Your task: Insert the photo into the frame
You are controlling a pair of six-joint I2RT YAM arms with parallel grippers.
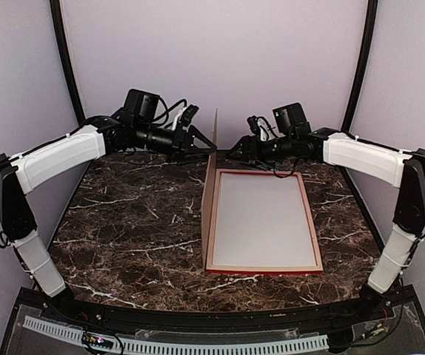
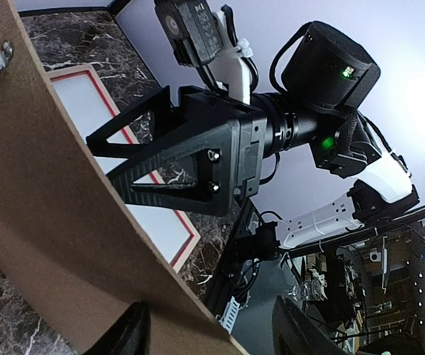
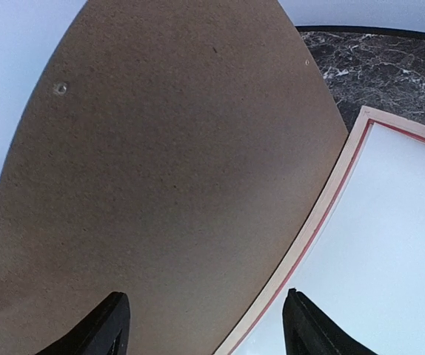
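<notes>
A brown backing board stands almost upright along the left edge of the frame (image 1: 316, 244), seen nearly edge-on from the top and filling much of the right wrist view (image 3: 161, 163). The frame lies on the table with a pale wooden and red rim around a white sheet. My left gripper (image 1: 201, 148) is at the board's upper edge, the board between its fingers; whether it is closed tight is unclear. My right gripper is open beside the board, above the frame's left side.
The dark marble table (image 1: 131, 222) is clear left of the board, with a narrow free strip right of the frame. Pale walls enclose the back and both sides; both arms are close together at the back centre.
</notes>
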